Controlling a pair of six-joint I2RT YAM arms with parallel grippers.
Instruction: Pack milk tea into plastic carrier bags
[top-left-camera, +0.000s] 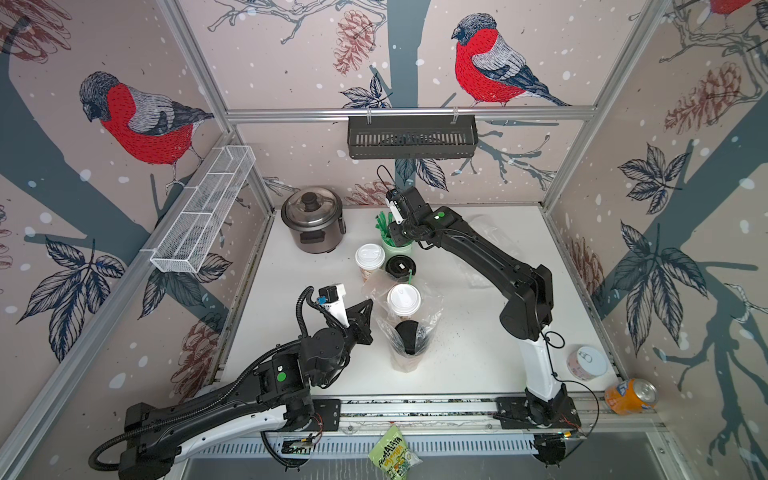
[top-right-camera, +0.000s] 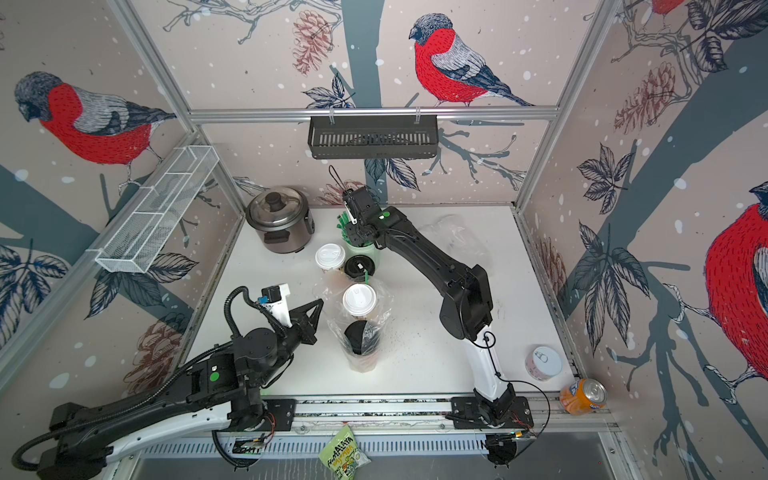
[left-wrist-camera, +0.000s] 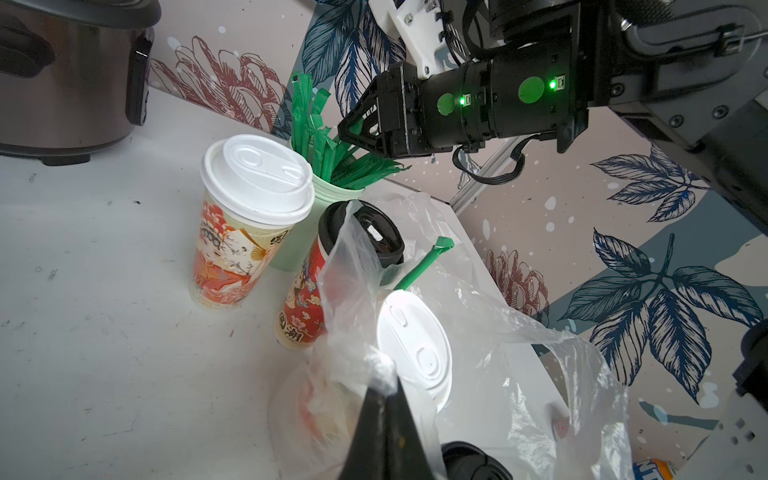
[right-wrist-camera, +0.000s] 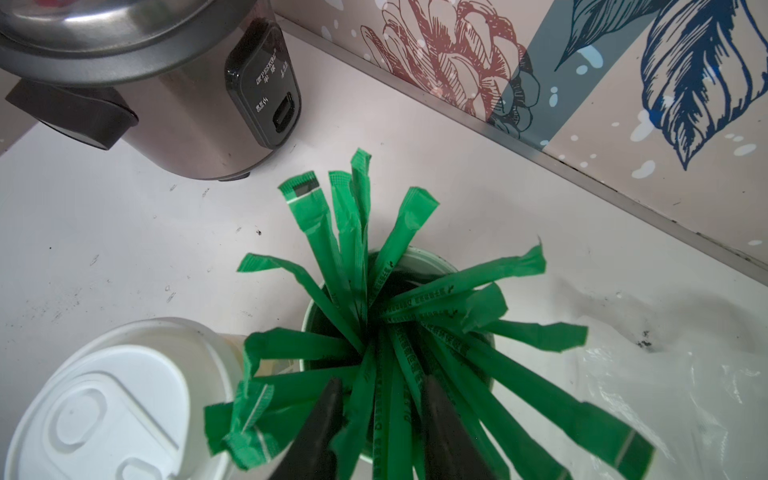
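A clear plastic bag (top-left-camera: 417, 352) stands front centre holding a white-lidded cup (left-wrist-camera: 412, 340) with a green straw, and a black-lidded one. My left gripper is shut at the bag's left side, bag film by its fingertips. Behind stand a white-lidded cup (left-wrist-camera: 240, 224) and a black-lidded cup (left-wrist-camera: 308, 296). Green wrapped straws (right-wrist-camera: 472, 368) fill a green holder. My right gripper is down among them, part open; whether a straw lies between its blurred fingers I cannot tell.
A rice cooker (top-left-camera: 312, 224) stands back left. A loose plastic bag (top-right-camera: 460, 240) lies back right. A white can (top-left-camera: 586, 362) and an orange can (top-left-camera: 628, 396) are front right. The table's right middle is clear.
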